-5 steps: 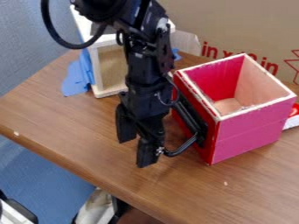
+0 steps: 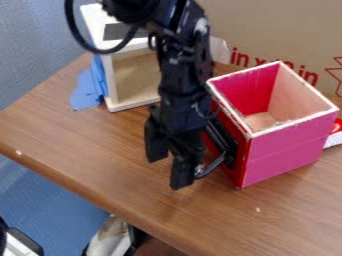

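My black gripper (image 2: 168, 166) hangs low over the wooden table, at the left side of an open pink box (image 2: 286, 145); whether its fingers are open or shut is unclear. A black curved handle-like piece by the gripper lies against the box's left face; I cannot tell if the fingers touch it. The box has a pale interior with a pink inner back wall, and a red outer left face.
A white and wooden box (image 2: 130, 89) stands at the back left, with a blue cloth (image 2: 86, 90) beside it. A printed cardboard sheet (image 2: 294, 35) is behind. The front of the table (image 2: 94, 170) is clear; its left edge borders blue flooring.
My gripper has shifted slightly, now a little further right, toward the pink box, and blurred. The boxes and cloth look unchanged.
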